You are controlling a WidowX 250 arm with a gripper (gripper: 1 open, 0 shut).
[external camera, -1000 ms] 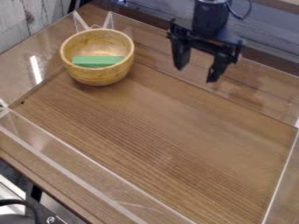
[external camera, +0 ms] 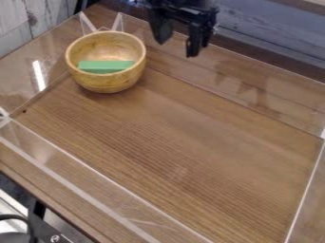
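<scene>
My black gripper is at the top of the view, open, its two dark fingers apart above the table, to the right of a yellow bowl. A green block lies inside the bowl. I see nothing held between the fingers.
The wooden table is bare across the middle, front and right. A pale raised wall stands along the back left, and a dark cable shows at the bottom left corner.
My gripper has moved up and to the left, away from the right part of the table. The bowl and green block have stayed in place.
</scene>
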